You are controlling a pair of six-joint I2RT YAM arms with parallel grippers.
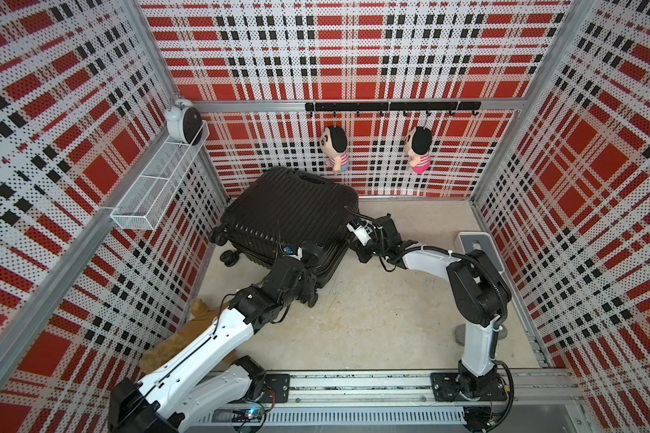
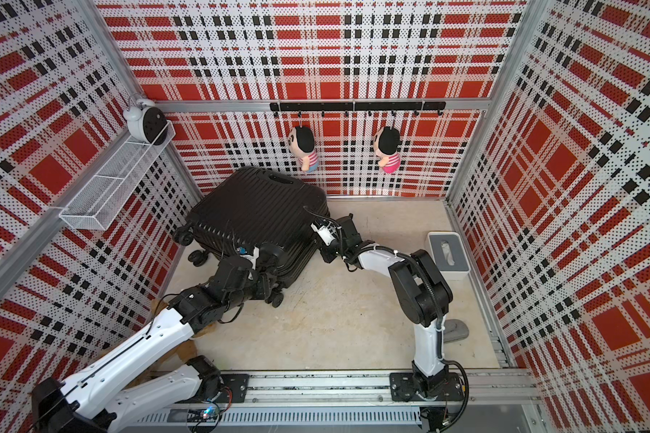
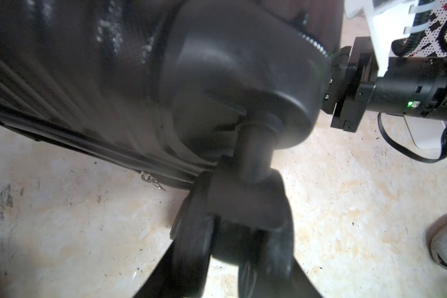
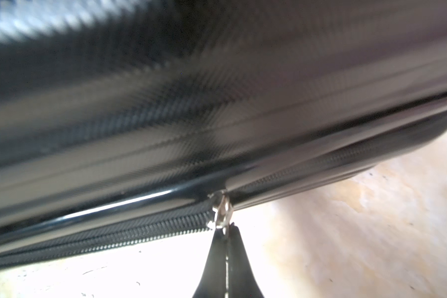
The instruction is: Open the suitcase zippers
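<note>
The black ribbed suitcase (image 1: 289, 209) lies flat at the back left. Along its side runs a zipper (image 4: 149, 233), seen in the right wrist view, with a silver zipper pull (image 4: 222, 208). My right gripper is shut on the end of that pull, its fingertips pressed together. Another metal pull (image 3: 151, 179) hangs from the zipper line in the left wrist view. At the near corner, my left gripper is closed around a black caster wheel (image 3: 248, 196), one finger on either side. The wheel hides much of the contact.
A second wheel (image 1: 229, 257) sticks out at the suitcase's left. A grey-white tray (image 2: 447, 254) and a grey slipper (image 2: 455, 330) lie at the right, and a brown plush (image 1: 187, 339) behind the left arm. The middle floor is clear.
</note>
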